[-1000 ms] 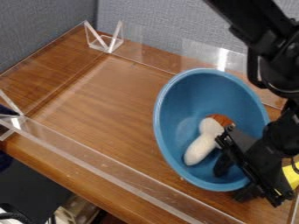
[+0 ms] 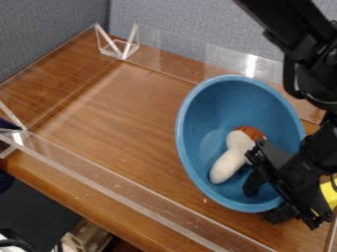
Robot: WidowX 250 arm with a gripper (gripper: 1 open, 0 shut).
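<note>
A blue bowl [image 2: 211, 118] sits on the wooden tray at the right. Inside it lies a white, elongated object [image 2: 230, 158] with an orange-brown top, probably a toy vegetable. My black gripper [image 2: 262, 182] reaches into the bowl's lower right, beside the white object's right side. Its fingers are dark and overlap, so I cannot tell whether they are open or shut, or whether anything is between them.
The wooden surface [image 2: 112, 128] left of the bowl is clear, bordered by transparent walls. A yellow object [image 2: 328, 196] is partly visible at the right edge behind the arm. Grey walls stand at the back and left.
The gripper has shifted very slightly within the bowl. The bowl and the white object look nearly unchanged.
</note>
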